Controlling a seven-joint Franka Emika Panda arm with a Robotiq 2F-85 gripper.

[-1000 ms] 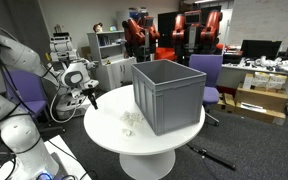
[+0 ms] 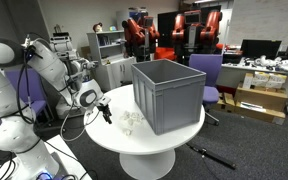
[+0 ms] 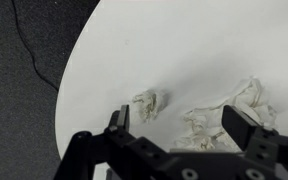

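Note:
Crumpled pieces of whitish paper [image 2: 128,116] lie scattered on the white round table [image 2: 149,138]. A small crumpled wad [image 3: 150,103] shows in the wrist view near the left finger, and a larger crumpled heap [image 3: 246,102] lies to the right, partly hidden by the gripper. My gripper is open above the table, its two dark fingers wide apart and nothing held between them. From outside, the gripper [image 2: 106,112] hangs over the table's left side, to the left of the papers.
A tall open grey bin [image 2: 170,96] stands on the right half of the table; its inside is hidden. The table's curved edge lies close on the left in the wrist view, with dark floor [image 3: 34,80] beyond. Free tabletop surrounds the papers.
The arm has come down and to the right, bringing the gripper lower and nearer to the papers. The papers and the grey bin have not visibly moved.

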